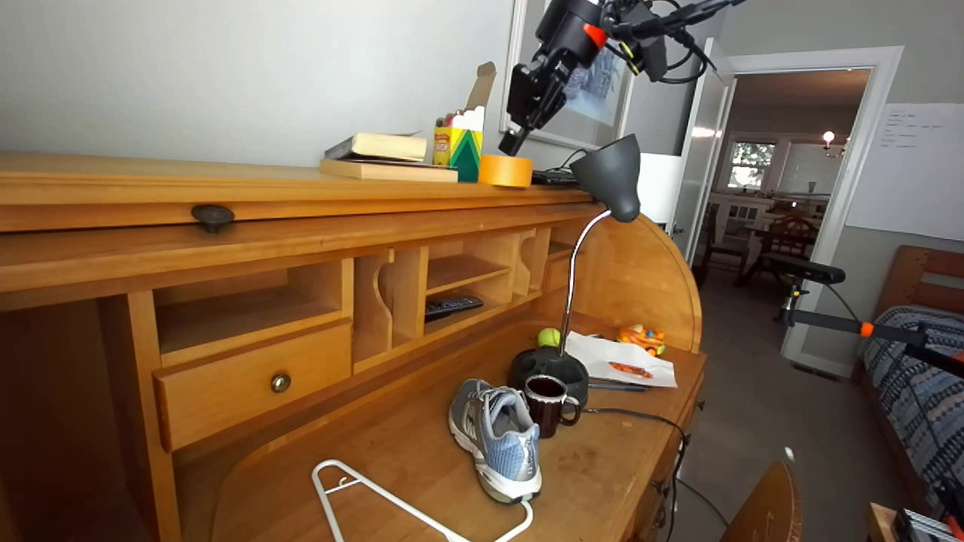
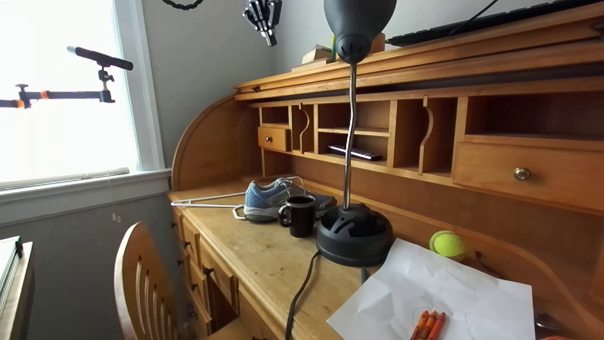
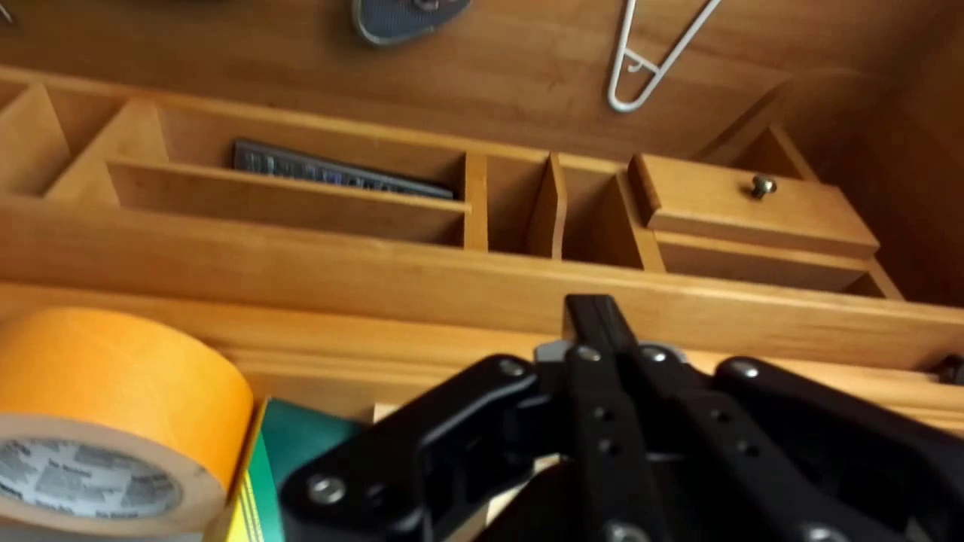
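My gripper [image 1: 511, 143] hangs in the air over the top of the roll-top desk, close to a roll of orange tape [image 1: 505, 171]. In the wrist view its fingers [image 3: 592, 316] are pressed together, shut, and nothing shows between them. The tape [image 3: 117, 397] lies to the left in that view, beside the green and yellow crayon box [image 3: 303, 443]. In exterior view 1 that crayon box [image 1: 466, 149] stands with its flap up, next to a small stack of books [image 1: 388, 161]. Exterior view 2 shows the gripper [image 2: 272, 42] above the books.
The black desk lamp [image 1: 614, 176] rises near the desk's far end. On the desktop are a blue-grey shoe [image 1: 501, 443], a dark mug [image 1: 547, 405], a white hanger [image 1: 388, 497], a tennis ball [image 2: 447, 244] and paper [image 2: 419, 283]. A remote [image 3: 325, 170] lies in a cubby.
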